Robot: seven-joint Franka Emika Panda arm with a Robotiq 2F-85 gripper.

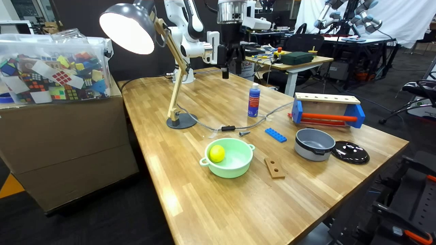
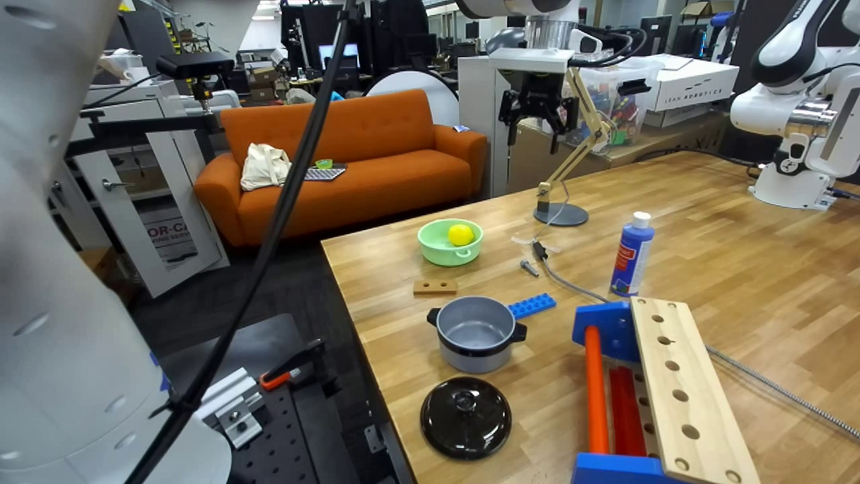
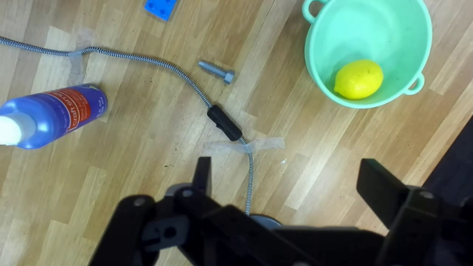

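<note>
High above the table hangs my gripper [image 2: 533, 145], open and empty, its two dark fingers spread wide in the wrist view. Beneath it, in that view, are bare wood and the lamp's cable with a black switch [image 3: 224, 122]. The mint green bowl [image 3: 319, 66] lies at the upper right there, with a yellow lemon [image 3: 359, 79] inside against its wall. A grey bolt [image 3: 216, 71] rests on the wood between the bowl and the blue glue bottle [image 3: 53, 113]. In exterior view 1 the bottle stands upright behind the cable.
The desk lamp [image 1: 178, 90] rises near the table's left edge. To the right are a blue brick [image 1: 276, 135], a holed wooden piece [image 1: 274, 168], a grey pot [image 1: 314, 151], its black lid [image 1: 350, 152] and a wooden toy bench [image 1: 327, 107]. The front of the table is clear.
</note>
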